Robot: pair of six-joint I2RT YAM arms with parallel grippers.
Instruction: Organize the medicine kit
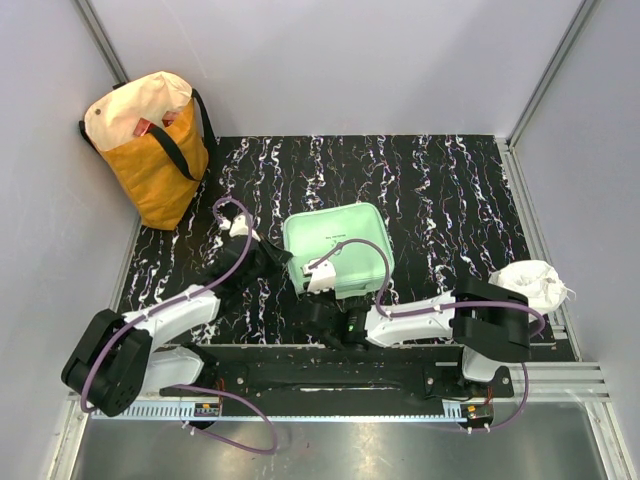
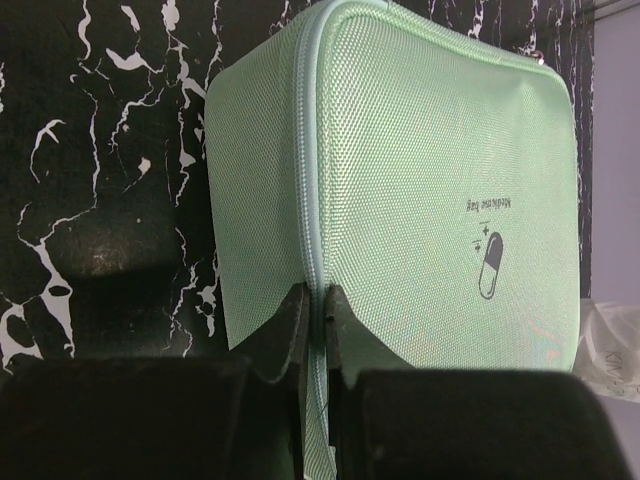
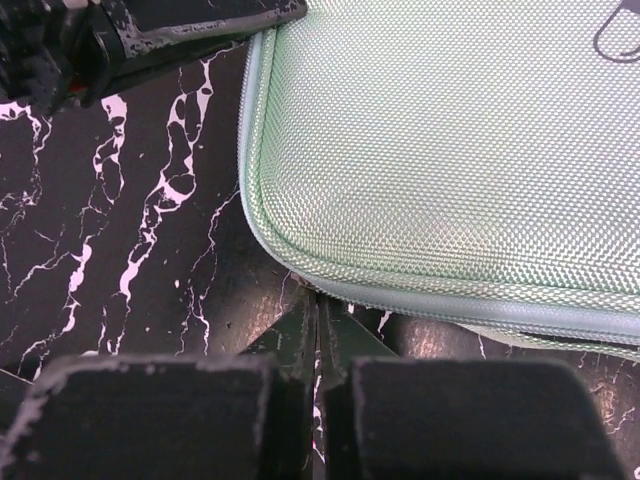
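A mint-green zipped medicine bag (image 1: 336,225) lies in the middle of the dark table, its lid with printed pill logo visible in the left wrist view (image 2: 440,180). My left gripper is shut on the bag's zipped edge at its left side. My right gripper is shut at the bag's near edge, close to the left corner, its tips partly under the zipper band; nothing clearly shows between its fingers. In the top view the right arm covers part of the bag's front.
A yellow tote bag (image 1: 150,170) stands at the back left. A white cloth bag (image 1: 530,282) sits at the right edge. The back of the table (image 1: 445,175) is otherwise clear.
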